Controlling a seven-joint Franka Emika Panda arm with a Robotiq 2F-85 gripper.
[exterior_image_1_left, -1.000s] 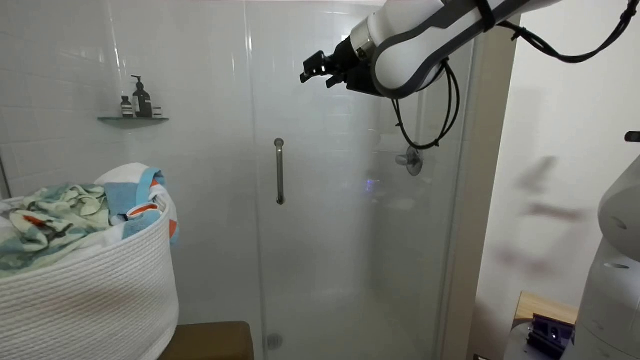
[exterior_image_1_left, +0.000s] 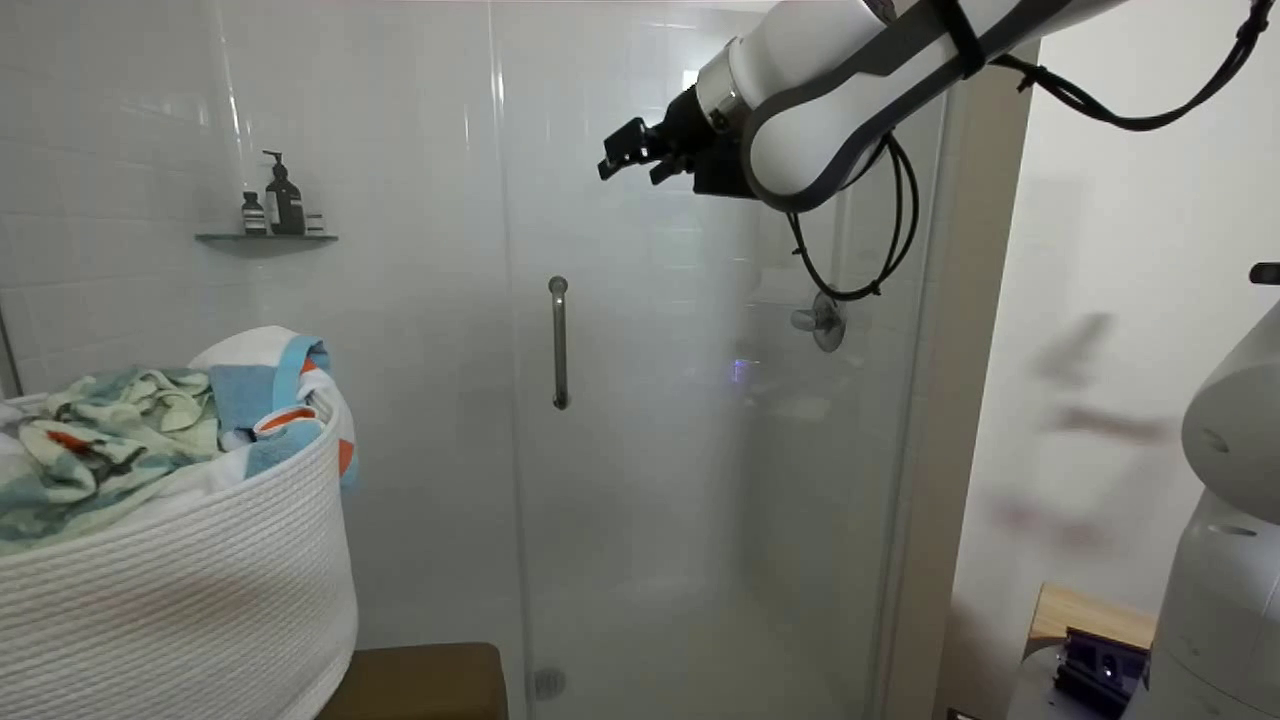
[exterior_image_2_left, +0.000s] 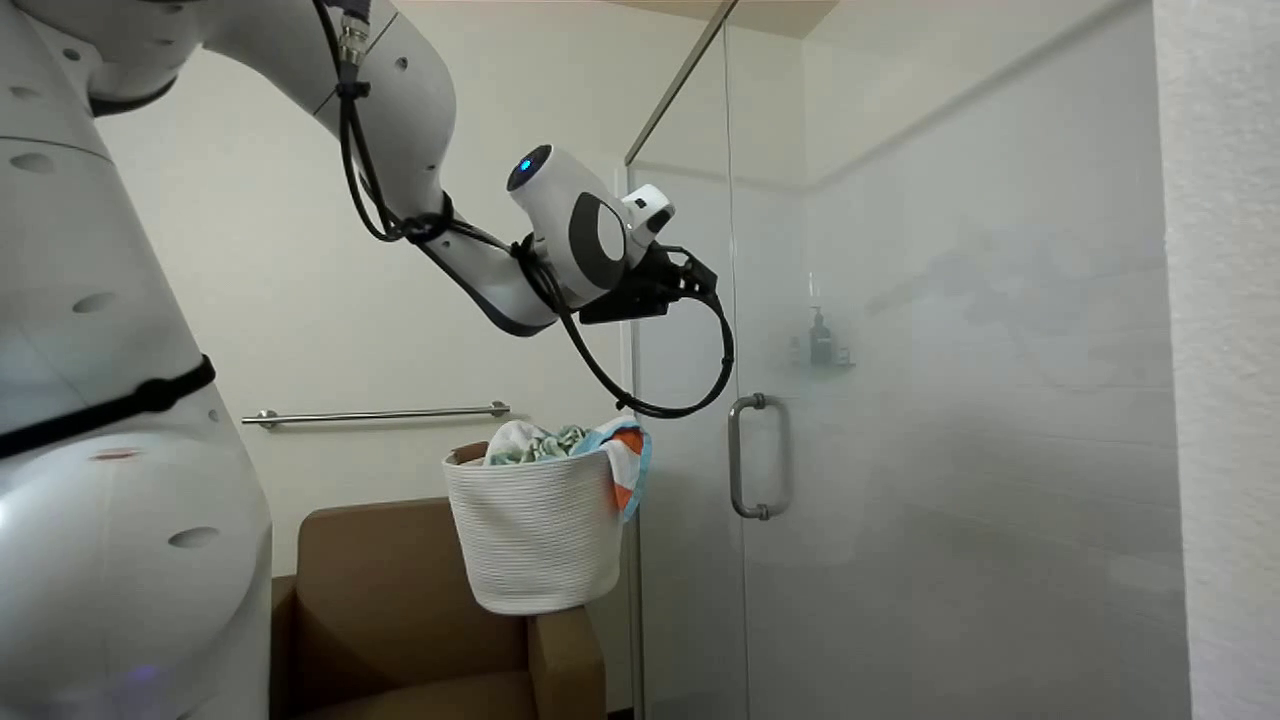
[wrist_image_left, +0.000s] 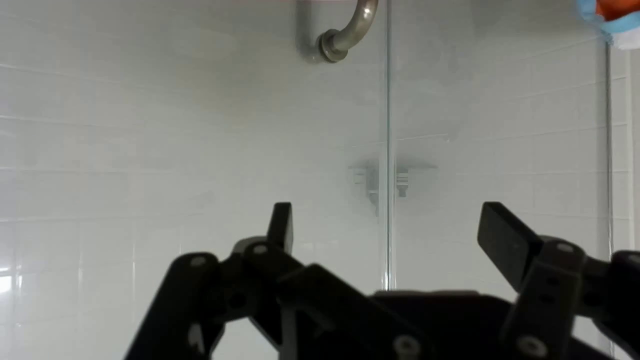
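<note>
My gripper is open, its two black fingers wide apart and only glass and tile visible beyond them. In exterior view 1 the gripper (exterior_image_1_left: 630, 166) is raised well above the metal door handle (exterior_image_1_left: 560, 342), in front of the glass shower door (exterior_image_1_left: 672, 504). The wrist view shows one curved end of the handle (wrist_image_left: 354, 30) at the top, clear of the fingers. A white woven basket (exterior_image_2_left: 540, 540) stands on the chair's arm, filled with patterned towels (exterior_image_1_left: 132, 420); one white, blue and orange towel (exterior_image_2_left: 626, 462) hangs over its rim.
A brown armchair (exterior_image_2_left: 408, 588) stands below the basket. Dark bottles (exterior_image_1_left: 284, 204) sit on a corner shelf (exterior_image_1_left: 266, 238) behind the glass. A towel bar (exterior_image_2_left: 378, 416) is fixed to the wall. Black cable loops (exterior_image_2_left: 729, 348) hang below my wrist.
My gripper and wrist have shifted down very slightly in exterior view 1. The basket, towels and door look the same.
</note>
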